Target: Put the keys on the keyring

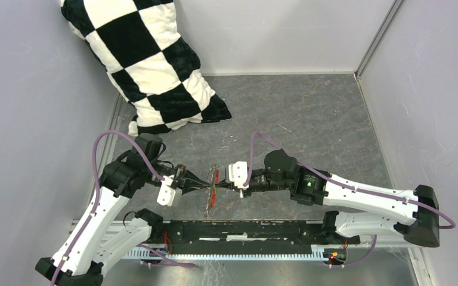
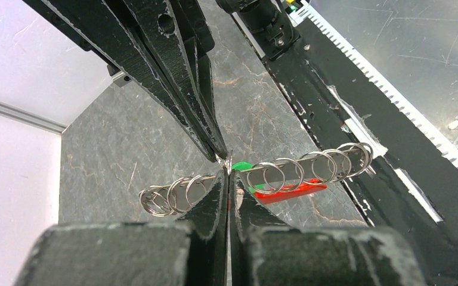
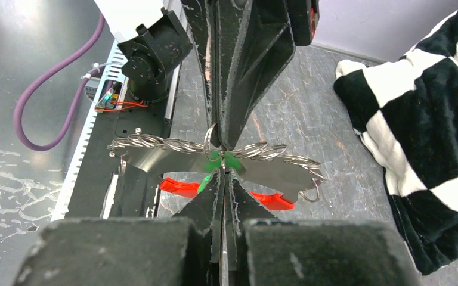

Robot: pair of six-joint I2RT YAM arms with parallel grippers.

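A flat metal strip [image 2: 301, 168] with several silver wire rings [image 2: 265, 177] along it hangs between my grippers. In the right wrist view a green part [image 3: 228, 159] sits at its middle, and red parts [image 3: 179, 187] show below it on both sides. My left gripper is shut at the strip's middle, thin bright metal at its tips. Facing it, my right gripper is shut too, with a thin upright bit of metal at its tips. Whether each pair of fingers pinches this metal is too small to tell. No separate key can be made out.
A black-and-white checkered cushion [image 1: 155, 65] leans at the back left. Grey floor [image 1: 310, 113] lies clear behind and right of the grippers. Along the front runs a black rail [image 1: 244, 237]. Walls close in both sides.
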